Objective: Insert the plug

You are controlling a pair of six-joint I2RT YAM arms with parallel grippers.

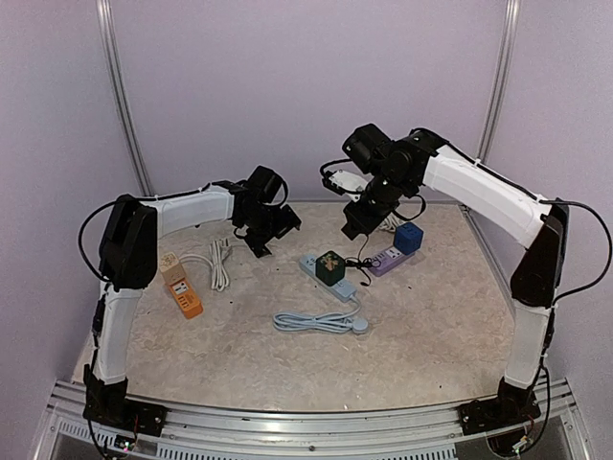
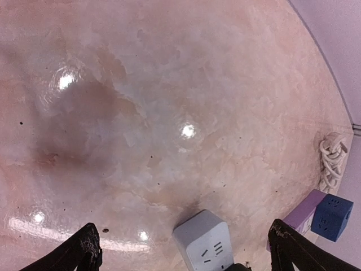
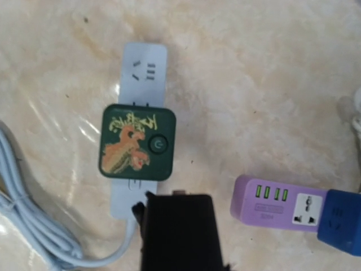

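Note:
My right gripper (image 1: 356, 226) is shut on a black plug, from which a thin black cable (image 1: 362, 264) hangs. In the right wrist view a dark block (image 3: 179, 231) fills the lower middle; plug and fingers are hard to tell apart and no prongs are clear. Ahead of it lies the light blue power strip (image 3: 144, 62), with free sockets at its far end. A dark green cube (image 3: 138, 141) with a printed picture and a power button covers the strip's middle. Left of the strip, my left gripper (image 1: 273, 235) hangs open, nothing between its fingers.
The purple strip (image 1: 388, 260) bears a blue cube (image 1: 408, 238) at its far end, right of the blue strip. Coiled blue cable (image 1: 311, 323) lies in front. An orange strip (image 1: 185, 299) with a wooden cube (image 1: 171, 267) and white cable (image 1: 219, 266) occupy the left. The front table is otherwise clear.

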